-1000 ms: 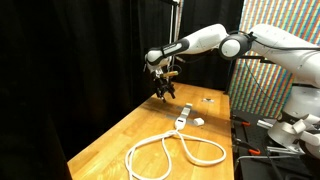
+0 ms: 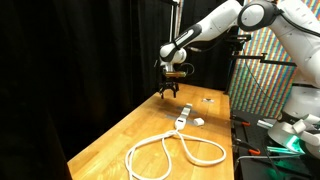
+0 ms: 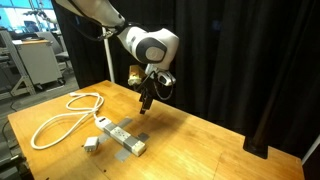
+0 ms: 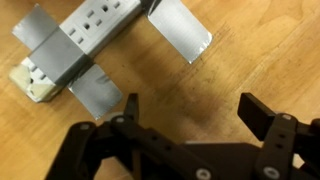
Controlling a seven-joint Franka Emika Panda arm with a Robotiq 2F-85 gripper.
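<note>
My gripper stands open, with bare wood between its fingertips in the wrist view. A white power strip (image 4: 92, 25), with grey tape pieces (image 4: 183, 27) across it and onto the table, crosses the upper left of that view, beside the gripper. From the second exterior view, the gripper (image 3: 149, 98) is above the table, behind the strip (image 3: 122, 138). Exterior view 1 has the strip (image 2: 184, 116) nearer the camera than my gripper (image 2: 169, 92). The strip's white cable (image 2: 133, 158) lies in wide loops.
A small white block (image 3: 91, 144) sits beside the strip. On the wooden table (image 3: 215, 150), a broad bare area lies right of the strip in the second exterior view. Dark curtains (image 2: 75, 80) hang behind the table.
In exterior view 1, the arm and gripper have shifted to the right. The power strip, cable and white block lie where they were.
</note>
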